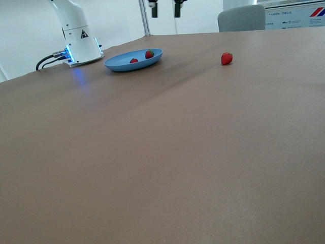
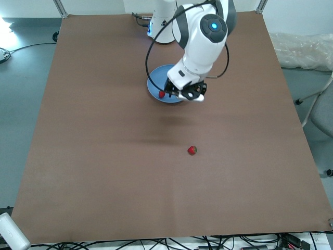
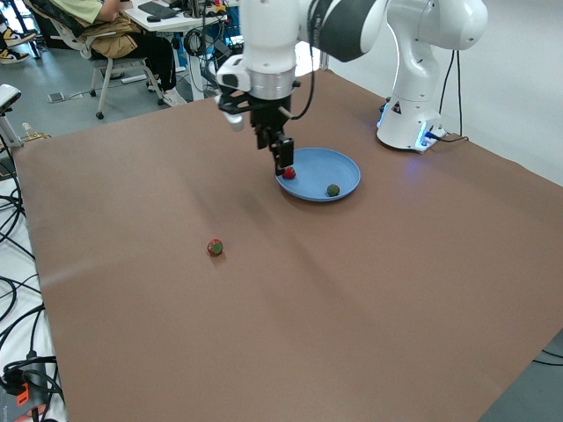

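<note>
A blue plate lies near the arm's base, holding two small fruits: a red strawberry and a second one that looks green in the right view. My gripper hangs over the plate's edge; in the top view its two fingers stand apart with nothing between them. A lone strawberry lies on the brown table in front of the plate.
The brown table is otherwise clear. The white arm base stands behind the plate; cables and devices run along one edge outside the tabletop.
</note>
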